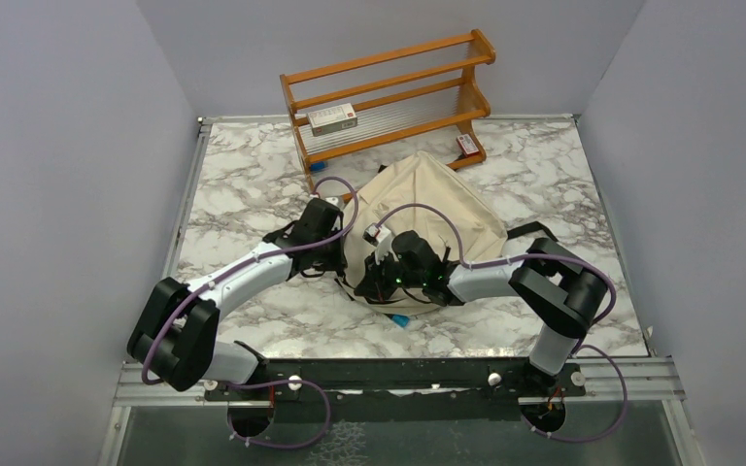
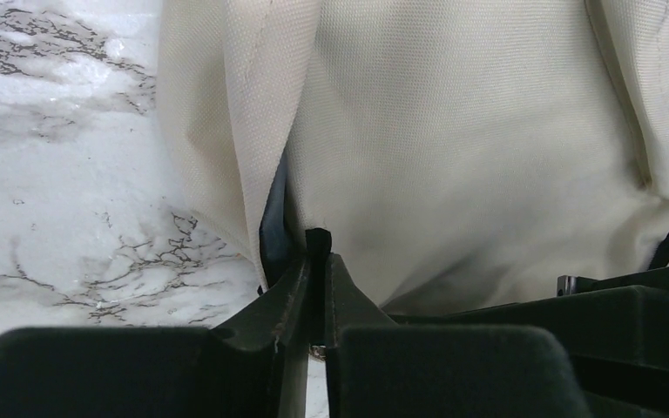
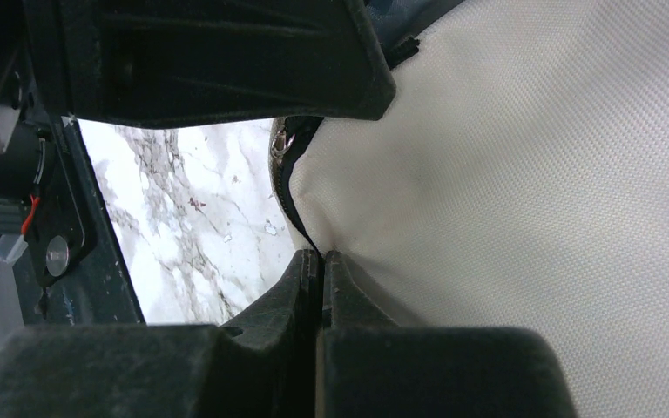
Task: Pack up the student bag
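The beige bag [image 1: 437, 194] lies on the marble table, its black-zipped opening toward the front. My right gripper is shut on the bag's edge beside the black zip [image 3: 286, 187], where a metal slider [image 3: 282, 144] shows. Close by, at the zip's left end, is my left gripper. Its fingertips stand close together around a black tab [image 2: 318, 239]; whether they grip it is unclear. Dark lining [image 2: 274, 218] shows in a fold there. The bag's contents are hidden.
Behind the bag stands a wooden rack [image 1: 384, 78] holding a white box [image 1: 332, 118], with a small red box [image 1: 467, 145] at its right end. Something blue [image 1: 399, 319] pokes out at the bag's front. Both arms crowd the opening; the table's left side is clear.
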